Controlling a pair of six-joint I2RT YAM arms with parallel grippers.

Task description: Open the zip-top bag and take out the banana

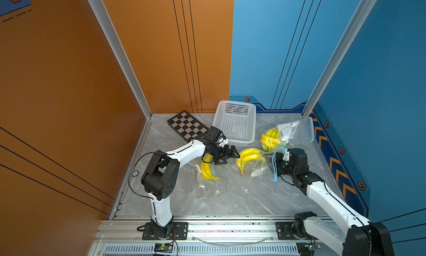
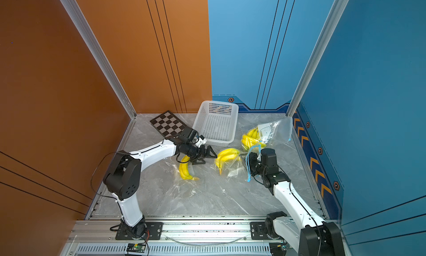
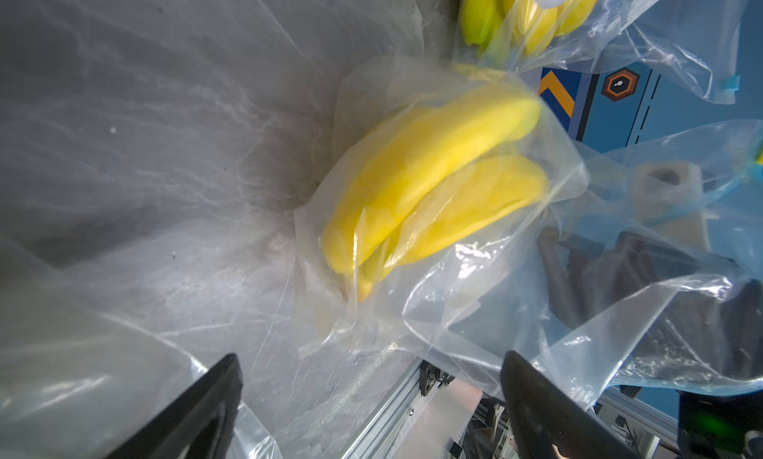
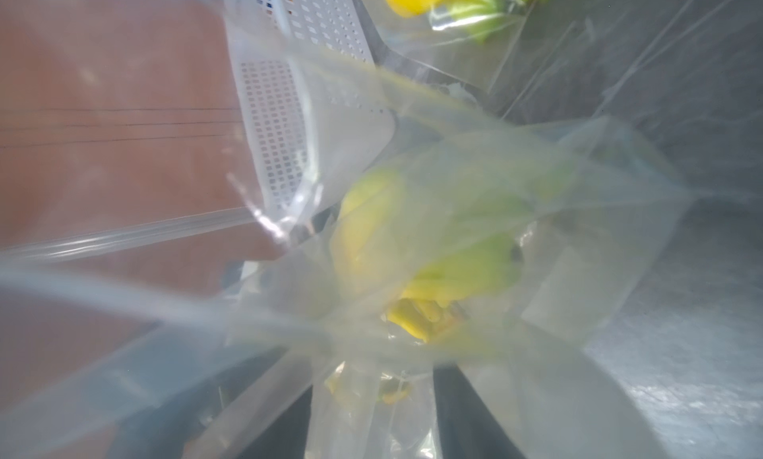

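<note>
A bunch of bananas point(image 3: 429, 173) lies in a clear zip top bag point(image 3: 508, 300) in mid-table. The bag's blue zip edge point(image 1: 274, 167) stands raised beside my right gripper point(image 1: 279, 163). In the right wrist view, the right fingers point(image 4: 469, 419) are parted, with clear film around and between them. Whether the film is gripped does not show. My left gripper point(image 1: 232, 152) is open just left of the bananas, and nothing is held between its fingers in the left wrist view.
Another bagged banana point(image 1: 206, 168) lies beneath the left arm. Behind the right gripper is a further bag of bananas point(image 1: 269, 139) with a white label. A white basket point(image 1: 246, 134) and a checkered board point(image 1: 187, 125) occupy the back. The front of the table is clear.
</note>
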